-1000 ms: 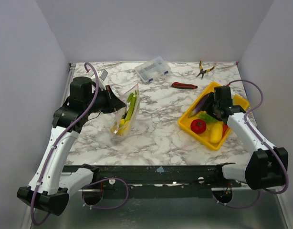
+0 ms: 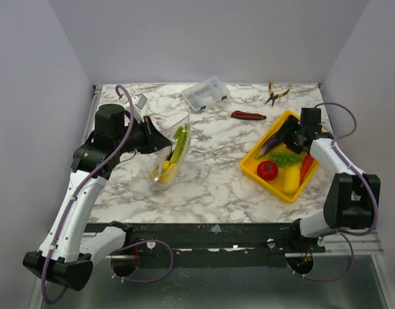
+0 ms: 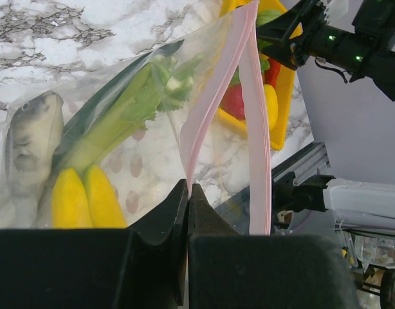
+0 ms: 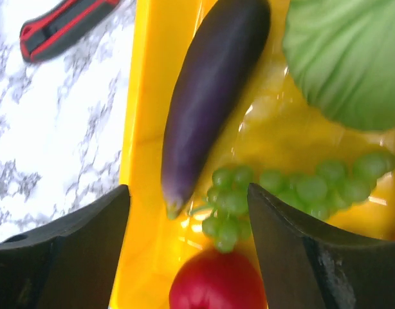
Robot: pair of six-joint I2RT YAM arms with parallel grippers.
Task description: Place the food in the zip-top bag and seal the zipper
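Note:
The clear zip top bag (image 2: 176, 168) stands on the left of the table, held up by its pink-edged mouth (image 3: 213, 103). Inside, the left wrist view shows a fish (image 3: 34, 138), a leafy green stalk (image 3: 123, 112) and yellow food (image 3: 72, 201). My left gripper is shut on the bag's rim, and the mouth gapes. At the right, a yellow tray (image 2: 250, 172) carries an eggplant (image 4: 210, 90), green grapes (image 4: 311, 188), a tomato (image 4: 218, 283), a pale green cabbage-like vegetable (image 4: 352, 58), and red and yellow food. My right gripper hovers over the tray, fingers apart, nothing between them.
A red and black knife-like tool (image 2: 248, 116) lies left of the tray. Behind are a clear compartment box (image 2: 205, 94) and yellow-handled pliers (image 2: 275, 94). The marble table between bag and tray is free.
My right gripper has drawn toward the back of the tray, uncovering the grapes, and its arm has swung about. The left arm and the bag have hardly moved.

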